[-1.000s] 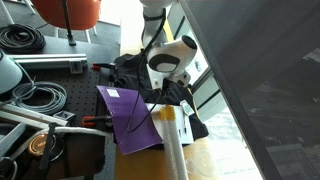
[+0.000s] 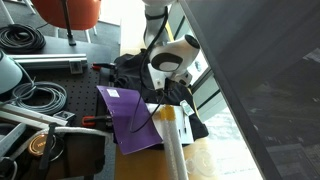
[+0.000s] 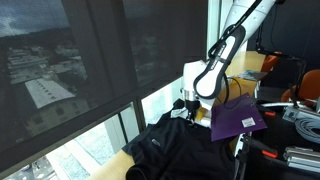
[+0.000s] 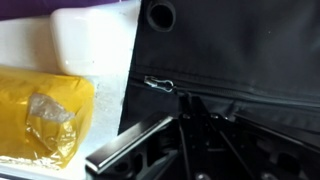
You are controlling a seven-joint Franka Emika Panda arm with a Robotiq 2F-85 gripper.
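A black bag [image 4: 230, 40] with a long dark zipper fills the right of the wrist view. Its small metal zipper pull [image 4: 158, 83] lies flat at the left end of the zipper. My gripper is shut just beside and below that pull, and nothing shows between its fingers. In exterior view 2 the white arm [image 3: 203, 82] reaches down over the black fabric [image 3: 180, 150] spread on the table. The fingertips are too small and dark to make out in exterior view 1.
A yellow packet [image 4: 45, 115] and a white rounded object [image 4: 90, 40] lie left of the bag. A purple panel [image 2: 128, 120] stands close to the arm [image 2: 175, 57]. Coiled cables [image 2: 40, 97] and clamps are off to the side, and a dark screen [image 3: 80, 70] borders the table.
The arm has shifted very slightly to the right in exterior view 1. The bag and the other objects look the same.
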